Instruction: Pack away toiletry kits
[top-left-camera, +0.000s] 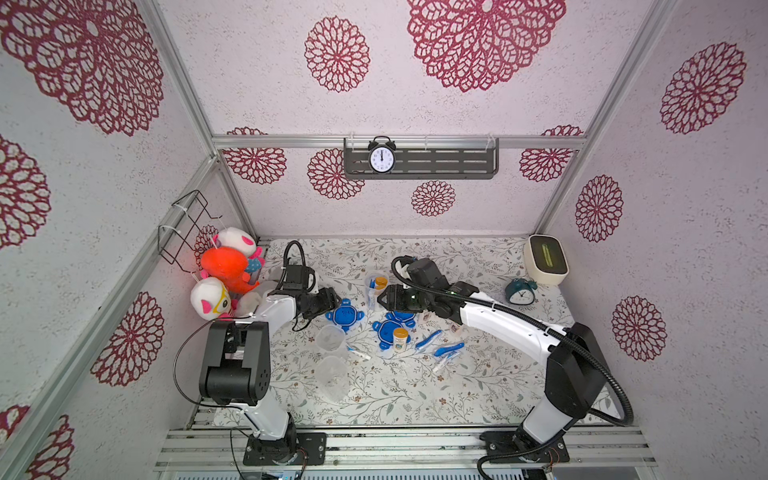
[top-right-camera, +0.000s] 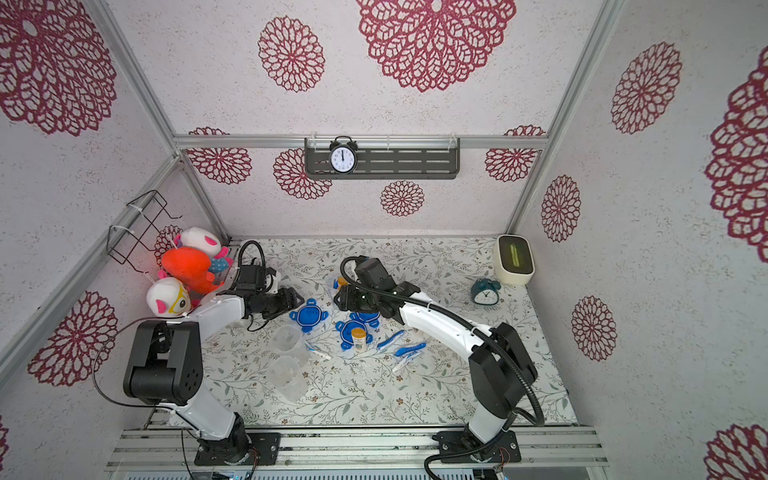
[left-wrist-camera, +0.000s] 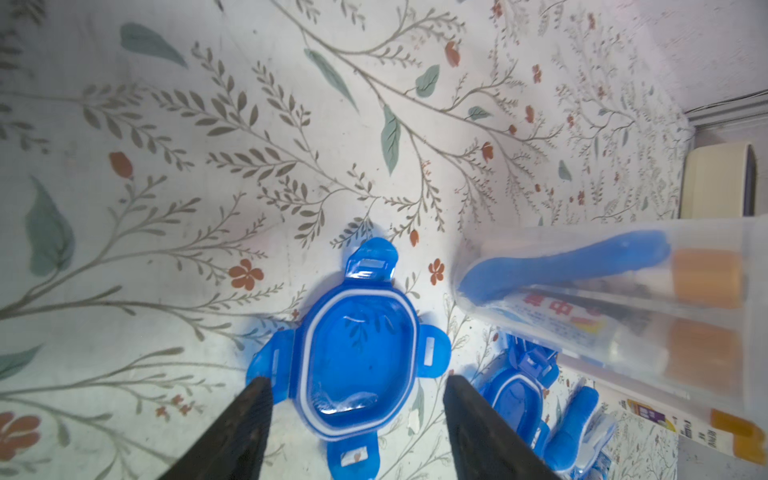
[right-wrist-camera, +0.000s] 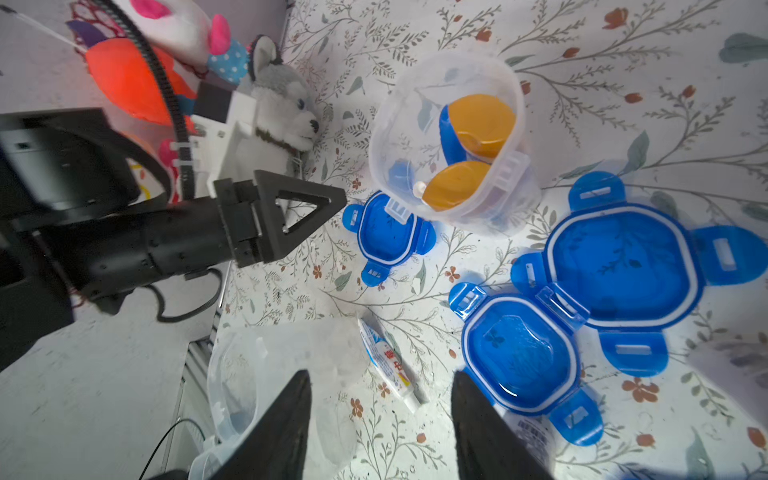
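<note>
A clear container holding orange-capped bottles and blue items stands upright between my two grippers; in the left wrist view this container (left-wrist-camera: 488, 248) fills the right side. My left gripper is open with nothing in its fingers, over a blue clip lid (left-wrist-camera: 352, 360). My right gripper is also open and empty, just right of the container in the top left view. Two more blue lids lie together, one nearer lid (right-wrist-camera: 520, 352) and one larger-looking lid (right-wrist-camera: 628, 256). A small white-and-blue tube (right-wrist-camera: 389, 364) lies by the empty containers.
Two clear empty containers, a rear one (top-left-camera: 330, 339) and a front one (top-left-camera: 332, 379), stand left of centre. Blue brushes (top-left-camera: 449, 349) and an orange-capped bottle (top-left-camera: 401, 341) lie centre-right. Plush toys (top-left-camera: 228, 268) crowd the left side. The front right table is clear.
</note>
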